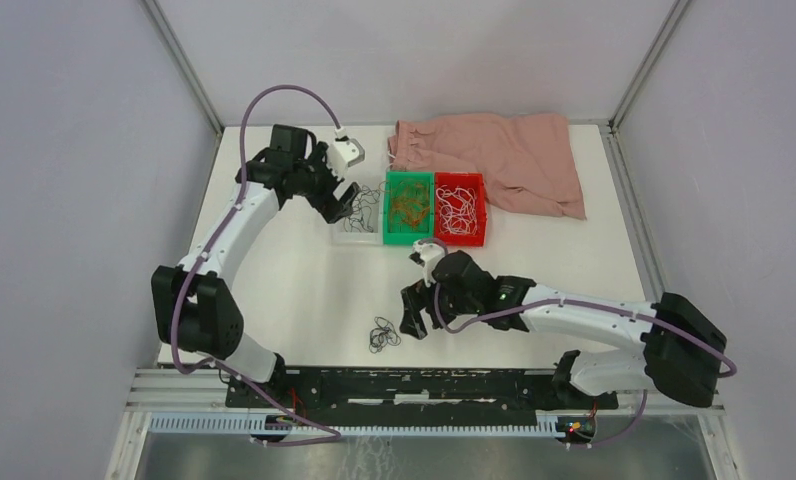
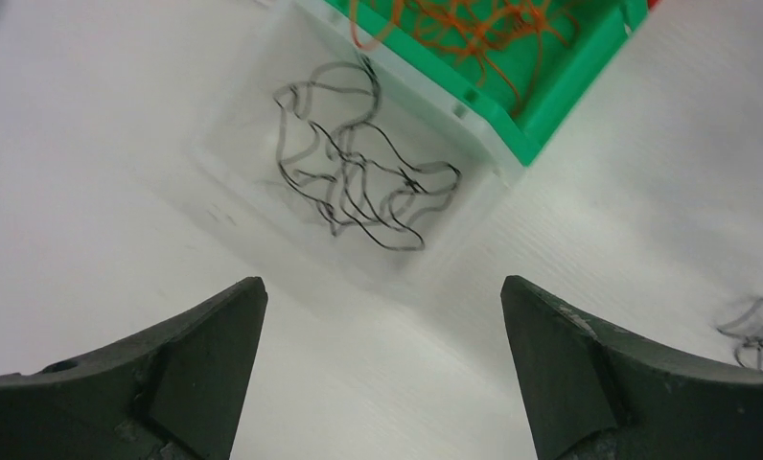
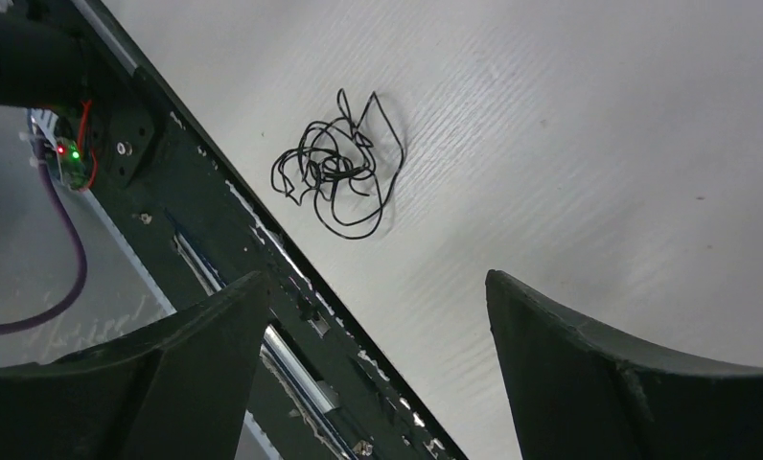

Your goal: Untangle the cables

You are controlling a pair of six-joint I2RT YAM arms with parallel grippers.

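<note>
A tangled dark cable [image 1: 384,335] lies on the table near the front edge, seen clearly in the right wrist view [image 3: 339,165]. My right gripper [image 1: 414,310] is just right of and above it, fingers apart and empty. More dark cables [image 2: 363,177] lie in the white box [image 1: 357,238], orange cables [image 1: 409,205] in the green box and white cables [image 1: 456,210] in the red box. My left gripper [image 1: 339,200] stands open over the white box's left side, nothing between its fingers.
A pink cloth [image 1: 524,165] covers the back right. The table is bare at left and right of the front cable. A black rail [image 3: 291,287] runs along the front edge.
</note>
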